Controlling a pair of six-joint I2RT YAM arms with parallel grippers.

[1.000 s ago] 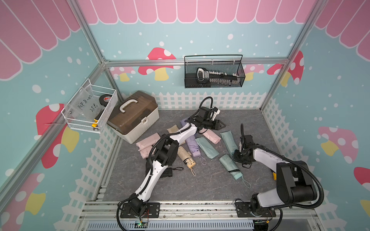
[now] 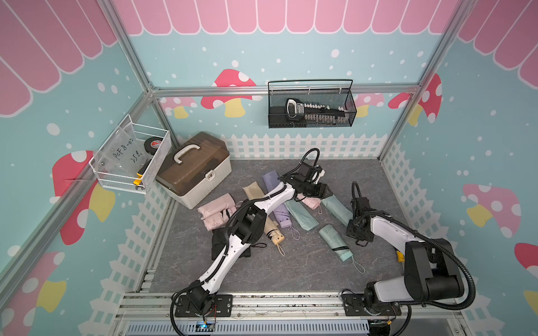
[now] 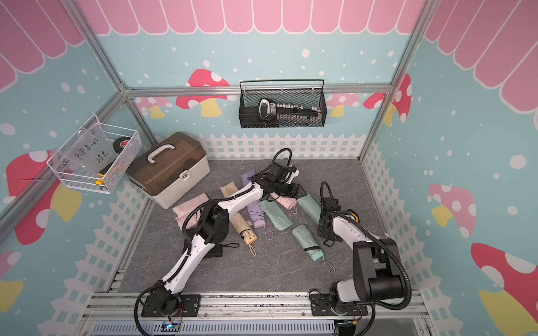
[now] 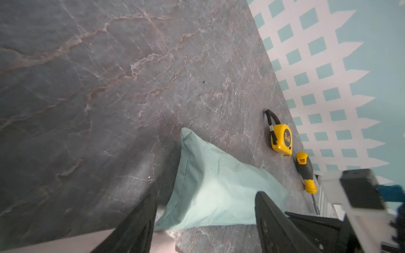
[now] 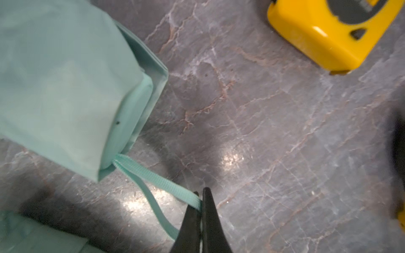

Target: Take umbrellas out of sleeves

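A teal sleeved umbrella [image 2: 336, 208] lies at the middle right, its rear end under my open left gripper, with nothing held between the fingers. At its front end, in the right wrist view, a teal strap [image 5: 156, 179] runs from the sleeve's mouth to my right gripper, which is shut on it. The umbrella's end shows inside the mouth. Another teal umbrella [image 2: 334, 243] lies in front, with pink [image 2: 310, 202], lilac [image 2: 282, 218] and beige [image 2: 274, 235] ones to the left.
A toolbox [image 2: 193, 168] fills the back left. A yellow tape measure [image 4: 281, 139] and a screwdriver [image 4: 310, 185] lie near the right wall. A black mesh basket [image 2: 312, 112] hangs on the back wall. The back right table is mostly clear.
My left gripper has moved slightly forward and right, down toward the teal sleeve. My right gripper has moved right, and the teal umbrella's near end has shifted right with it.
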